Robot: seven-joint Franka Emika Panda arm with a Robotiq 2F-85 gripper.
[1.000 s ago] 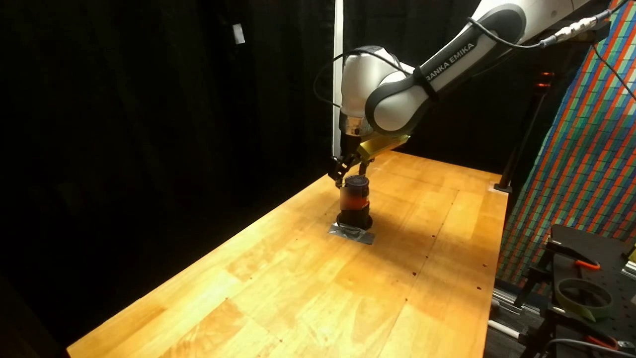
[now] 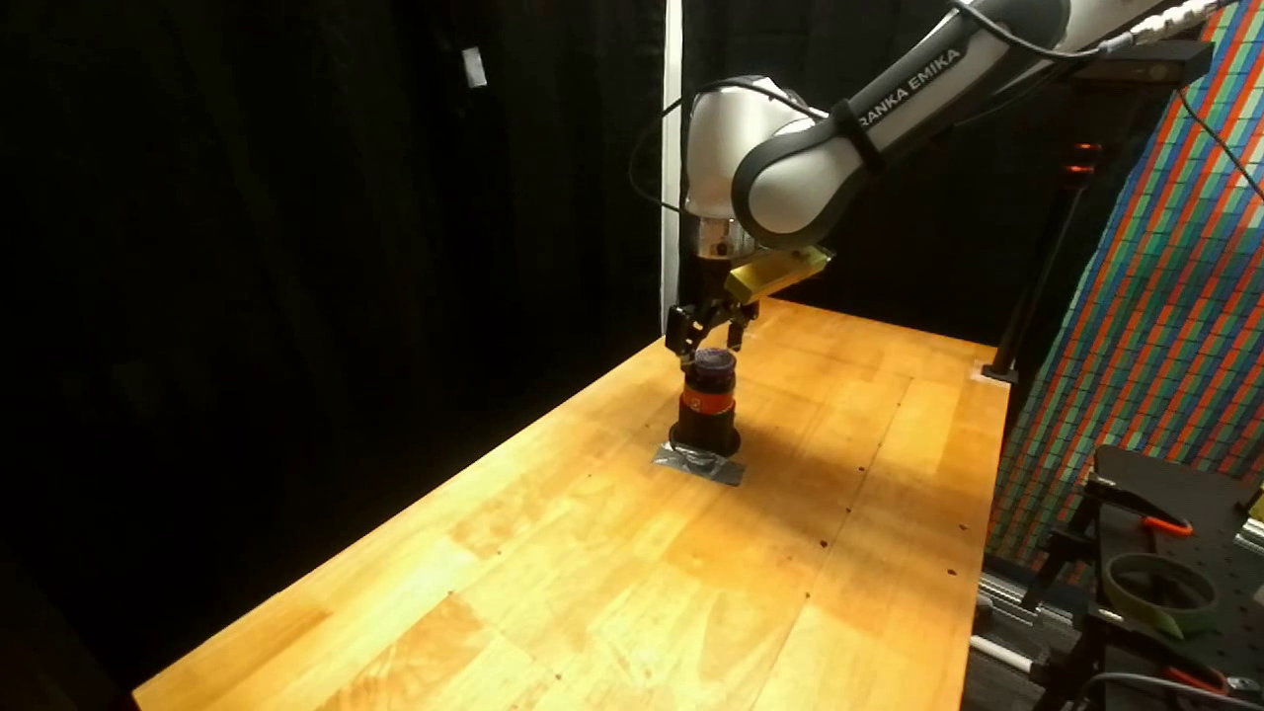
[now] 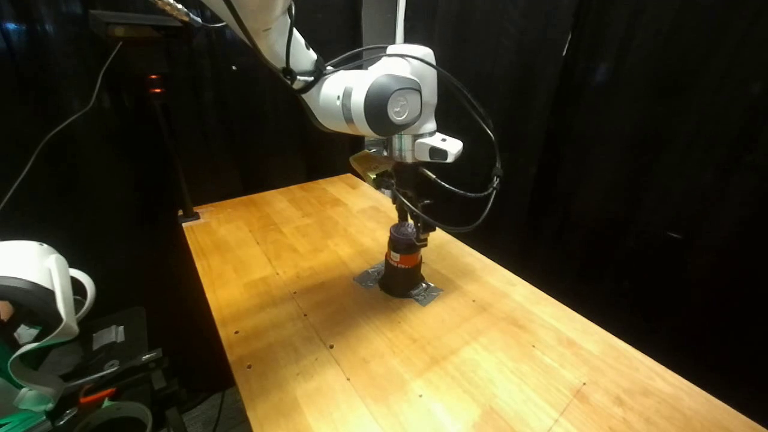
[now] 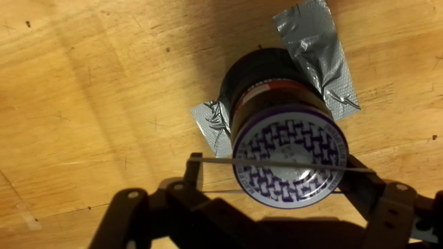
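Note:
A jar [image 2: 708, 397] with a red-orange label and a purple-and-white woven-pattern lid [image 4: 290, 155] stands upright in a black round holder [image 3: 400, 282]. Grey tape [image 4: 328, 62] fixes the holder to the table. Just over the jar is my gripper, open, its fingertips on either side of the lid in the wrist view. A thin tan band [image 4: 216, 160] stretches between the fingers, one strand crossing in front of the lid; the lid hides part of the other strand. Whether a finger touches the lid, I cannot tell.
The wooden table [image 2: 616, 569] is bare around the holder. Off its side stands a black cart [image 2: 1185, 521] with a roll of tape [image 2: 1161, 592] on it. A thin black stand [image 3: 188, 216] rises at the table's far corner.
My gripper and arm have shifted slightly up and to the right in exterior view 1. The jar stays in its holder; its label, blurred before, now shows more clearly.

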